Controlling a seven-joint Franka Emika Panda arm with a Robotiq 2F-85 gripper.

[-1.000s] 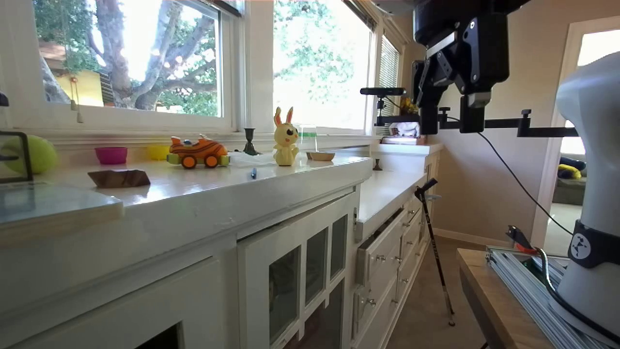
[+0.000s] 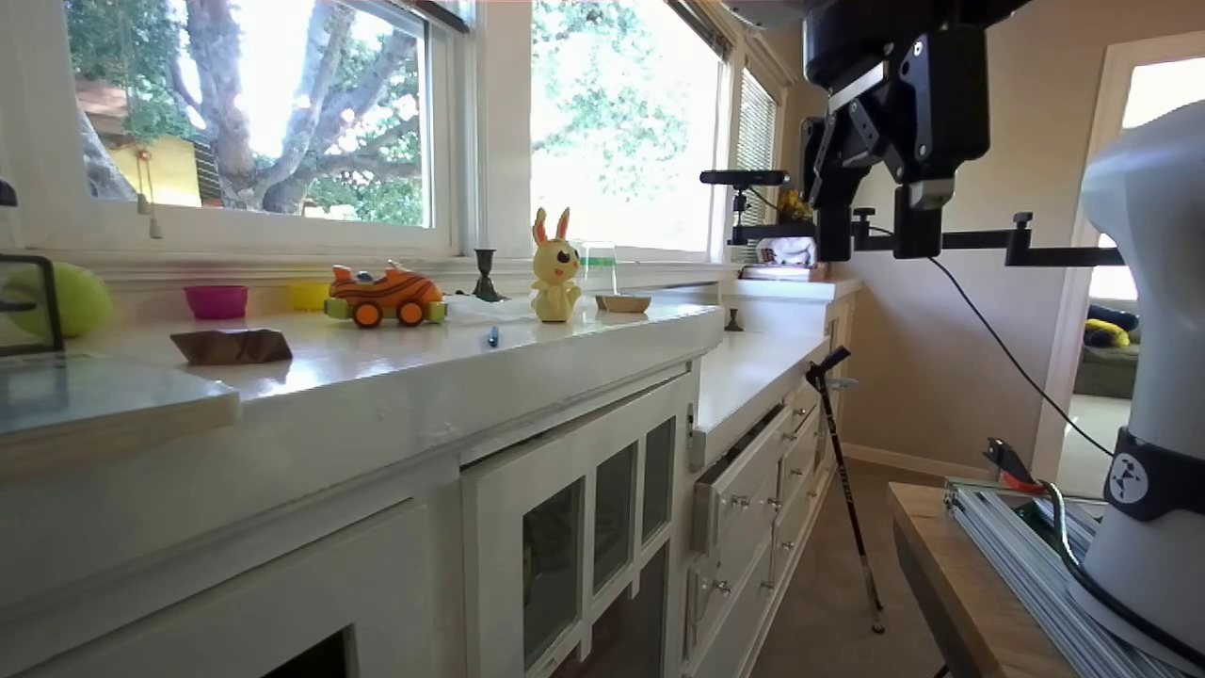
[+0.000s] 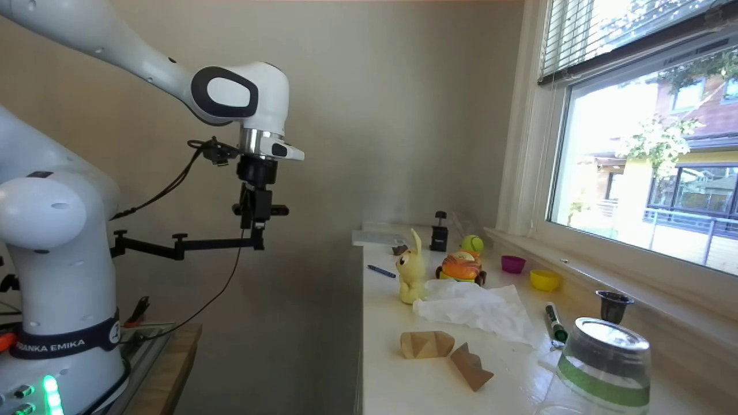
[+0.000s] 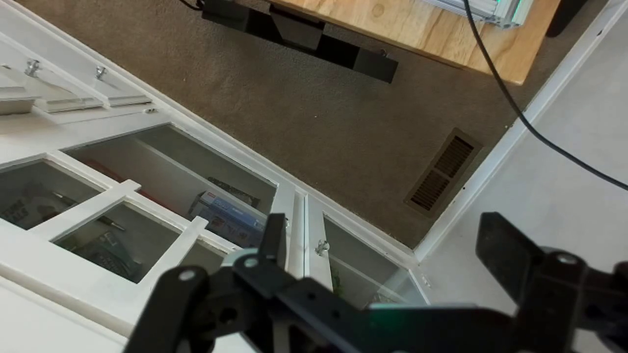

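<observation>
My gripper (image 2: 875, 243) hangs in the air, fingers downward, off to the side of the white counter. Its black fingers (image 4: 507, 254) stand well apart in the wrist view, and the floor, cabinet fronts, a wall and the edge of the wooden table show between and beyond them. On the counter are a yellow rabbit figure (image 3: 411, 273), an orange toy car (image 2: 386, 296), a purple cup (image 3: 512, 263) and a yellow cup (image 3: 546, 279). A crumpled white cloth or paper (image 3: 477, 308) spreads beside the rabbit. A blue pen (image 3: 381, 271) lies near the counter's edge.
Folded brown pieces (image 3: 427, 343), a green marker (image 3: 555, 322), a black cup (image 3: 613, 305) and an upturned clear cup with a green band (image 3: 602, 373) also occupy the counter (image 3: 381, 373). A wooden table (image 2: 960, 576) carries the arm. A cable (image 4: 510, 97) hangs nearby.
</observation>
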